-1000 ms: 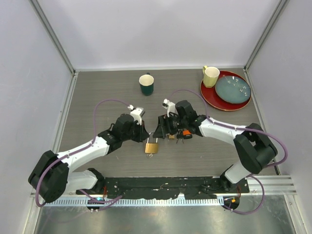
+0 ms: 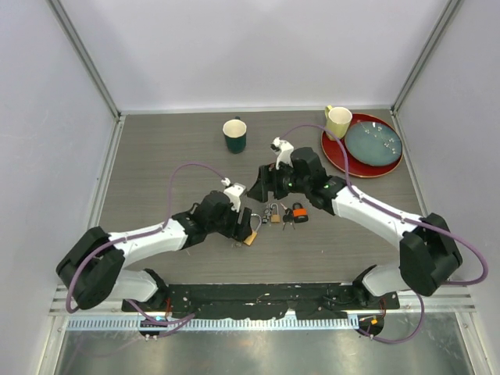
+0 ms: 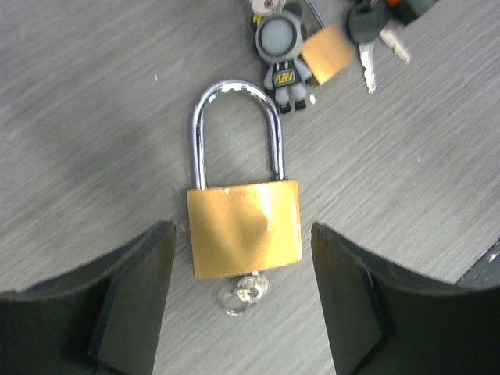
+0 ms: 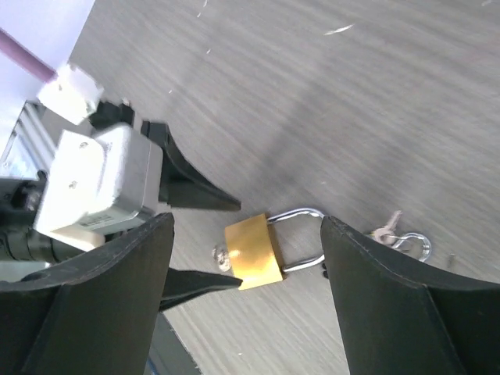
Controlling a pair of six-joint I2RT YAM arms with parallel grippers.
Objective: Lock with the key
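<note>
A brass padlock point(image 3: 244, 230) with a long silver shackle lies flat on the table. A key with a small ring point(image 3: 248, 291) shows at the bottom of its body. In the left wrist view the fingers of my left gripper stand apart on either side of the padlock's body, not touching it. The right wrist view shows the same left gripper from the side, with the padlock point(image 4: 254, 251) beyond its fingertips. My right gripper is open and empty; from above, the right gripper point(image 2: 262, 184) hovers beyond the shackle.
A smaller padlock point(image 3: 326, 54), an astronaut charm point(image 3: 282, 62) and loose keys point(image 3: 367, 39) lie just beyond the shackle. An orange-and-black padlock point(image 2: 299, 212) is to the right. Farther back are a dark green cup point(image 2: 235, 135) and a red plate point(image 2: 361, 166).
The padlock's body has turned and shifted slightly right. My left gripper moved right and nearer over it, and its fingers spread. The right gripper drew back and away.
</note>
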